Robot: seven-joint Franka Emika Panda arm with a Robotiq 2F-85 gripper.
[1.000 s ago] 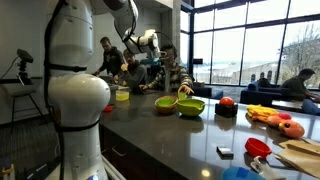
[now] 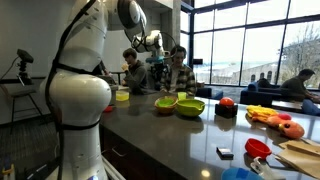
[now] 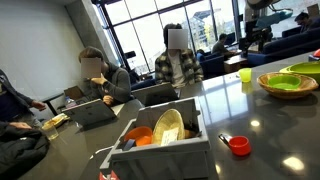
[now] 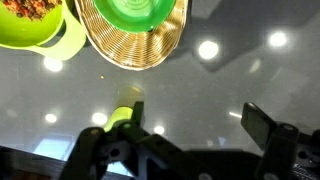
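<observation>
My gripper is open, its two black fingers wide apart, with only bare grey table showing between them in the wrist view. In exterior view 1 the gripper (image 2: 158, 72) hangs above the far part of the table, in front of the seated people. A yellow-green cup (image 4: 121, 115) stands beside the left finger, partly covered by it. At the top of the wrist view, a green bowl (image 4: 135, 10) rests in a wicker basket (image 4: 132, 50). Left of it is a green pan (image 4: 30, 38) with small orange-brown pieces inside.
A grey bin (image 3: 165, 155) holds a basket and orange items. Near it lies a red cup (image 3: 239, 145). Toward the near right are a red bowl (image 2: 257, 148), a blue bowl (image 2: 240, 174) and toy food. Two people sit behind the table.
The arm has swung to the right in exterior view 1. The table objects look unmoved.
</observation>
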